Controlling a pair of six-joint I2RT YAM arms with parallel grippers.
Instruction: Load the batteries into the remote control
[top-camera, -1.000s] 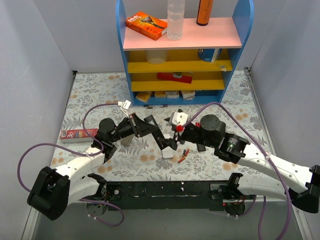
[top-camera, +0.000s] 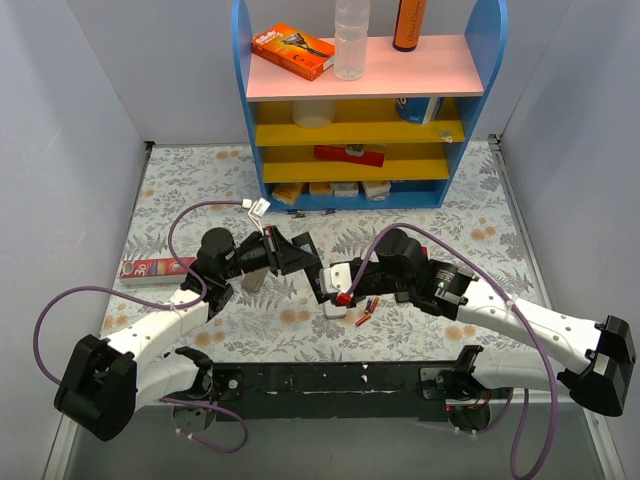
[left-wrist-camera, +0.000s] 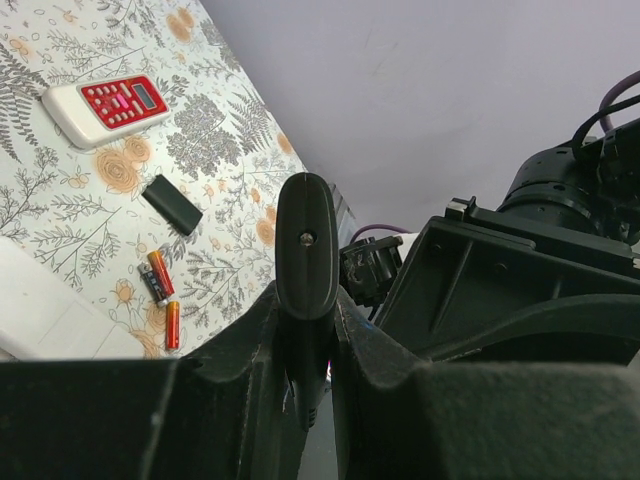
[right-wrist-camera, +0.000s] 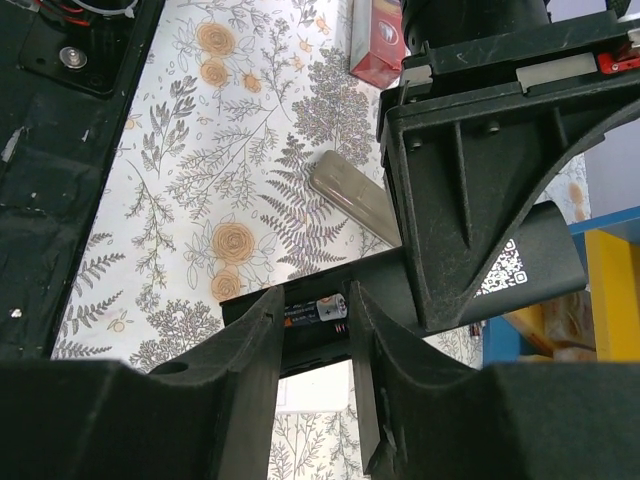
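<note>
A black remote control (top-camera: 308, 262) is held up off the table, tilted, with my left gripper (top-camera: 298, 258) shut on it. In the left wrist view the remote (left-wrist-camera: 305, 240) appears nearly end-on. Its open battery compartment faces the right wrist camera, and one dark battery (right-wrist-camera: 318, 311) lies in it. My right gripper is partly open at the compartment, a fingertip on either side of that battery, with a gap showing. On the table lie loose orange-and-black batteries (left-wrist-camera: 160, 272) and a small black piece (left-wrist-camera: 172, 205), perhaps the cover.
A red-and-white keypad device (left-wrist-camera: 115, 105) and a white object (left-wrist-camera: 50, 310) lie on the patterned table. A grey-beige remote (right-wrist-camera: 355, 195) and a red box (top-camera: 155, 270) are on the left side. The coloured shelf (top-camera: 355, 130) stands at the back.
My right gripper has come down and left toward the front, from beside the remote to over its lower end. The left arm and the remote have barely moved.
</note>
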